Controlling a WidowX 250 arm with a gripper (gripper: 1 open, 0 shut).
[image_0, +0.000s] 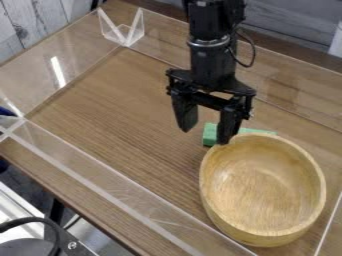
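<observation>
My black gripper (206, 114) hangs in the middle of the view with its fingers open, just above a green block (214, 134). The block lies on the wooden table behind a large tan bowl (261, 225) at the lower right, and is partly hidden by the gripper and the bowl's rim. I see nothing held between the fingers, and cannot tell whether they touch the block.
A small clear container (122, 28) stands at the back left. A clear strip runs along the table's lower-left edge. The wooden surface (100, 105) left of my gripper is free.
</observation>
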